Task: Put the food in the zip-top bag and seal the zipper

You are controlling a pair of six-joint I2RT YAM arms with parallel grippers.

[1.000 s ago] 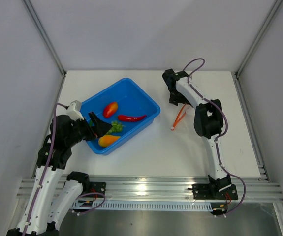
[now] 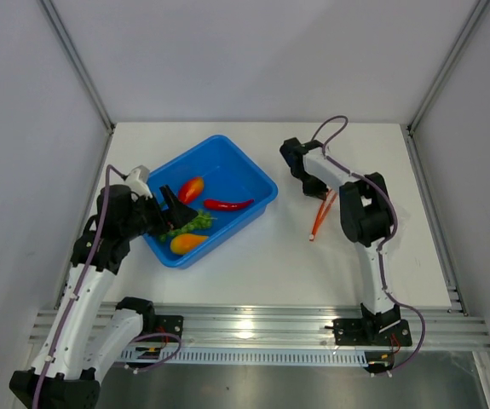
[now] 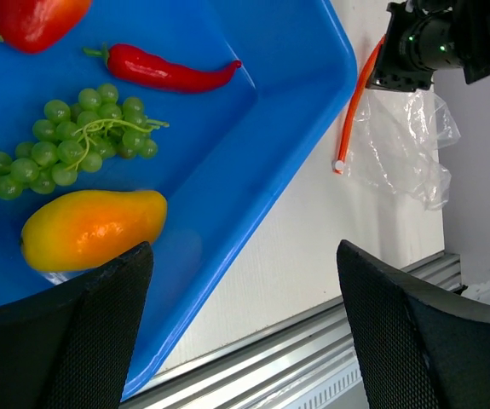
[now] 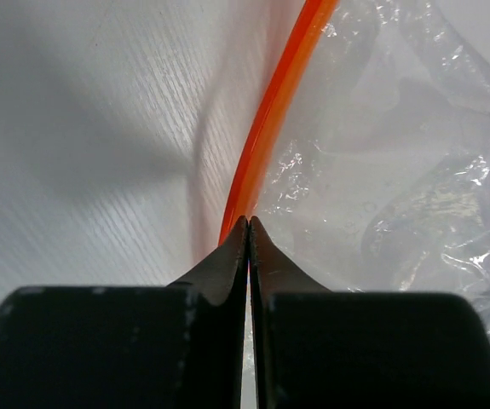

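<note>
The clear zip bag (image 3: 389,136) lies flat on the right of the table, its orange zipper edge (image 2: 321,217) running from beneath the right arm. At that edge, my right gripper is shut with its tips against the strip; whether any film is pinched cannot be told. My left gripper hangs open over the blue bin, empty between its fingers. Inside the bin are a red pepper (image 3: 172,72), green grapes (image 3: 74,141), a yellow-orange fruit (image 3: 95,230) and a red-orange fruit (image 3: 40,19).
The blue bin (image 2: 249,223) takes up the table's left half, its raised rim facing the bag. Bare white table (image 2: 257,268) lies between bin and front rail. A metal rail (image 2: 245,317) runs along the front edge.
The right gripper has come toward the front edge, and the orange strip's near end has shifted frontward and right. Over the bin, the left arm has moved slightly.
</note>
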